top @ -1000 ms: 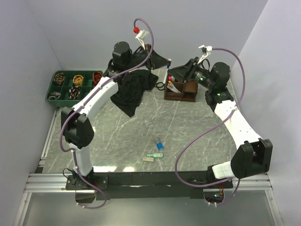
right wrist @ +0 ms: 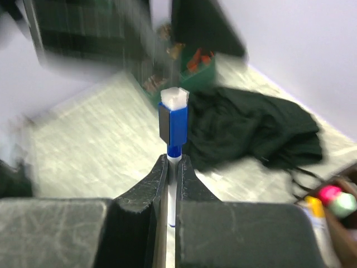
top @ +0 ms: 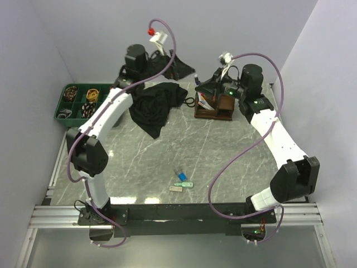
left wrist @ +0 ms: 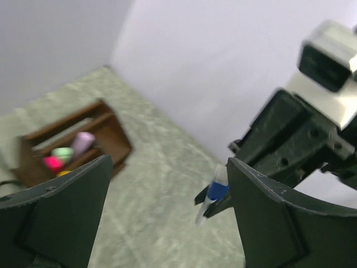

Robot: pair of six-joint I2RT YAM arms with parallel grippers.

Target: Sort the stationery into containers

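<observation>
A blue-and-white pen-like item (right wrist: 177, 124) stands upright in my right gripper, which is shut on it above the wooden organizer (top: 212, 114). My left gripper is a short way left of it, open, with nothing seen between its fingers. The organizer holds pens and coloured items, seen also in the left wrist view (left wrist: 114, 145). On the front of the table lie a blue item (top: 182, 176), a green item (top: 184, 184) and a pale block (top: 175, 188).
A green compartment tray (top: 78, 120) with bands and cords is at the back left. A black cloth (top: 150, 109) and scissors (top: 189, 102) lie behind the clear middle of the marble table (top: 156, 162).
My left gripper has pulled away to the left from the pen-like item, which stays in my right gripper. The right arm has shifted slightly left and up.
</observation>
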